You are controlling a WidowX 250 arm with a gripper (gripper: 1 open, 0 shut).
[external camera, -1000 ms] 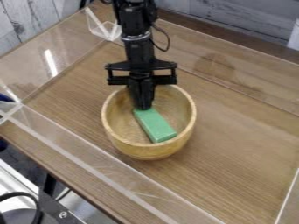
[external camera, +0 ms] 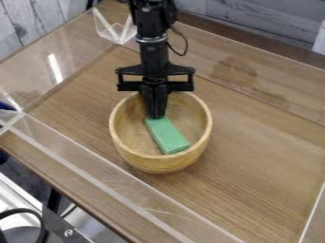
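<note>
A round wooden bowl stands near the middle of the tabletop, with a green rectangular block lying inside it, tilted lengthwise toward the viewer. The black gripper reaches down from above into the back of the bowl, its tip at the far end of the green block. Whether its fingers grip the block is too small to tell.
The wooden table has broad clear room to the right and some to the left. Black cables lie at the lower left corner, beyond the table's edge. A pale wall or board is at the top edges.
The gripper and arm have shifted very slightly, and the bowl and block sit a touch further left than before.
</note>
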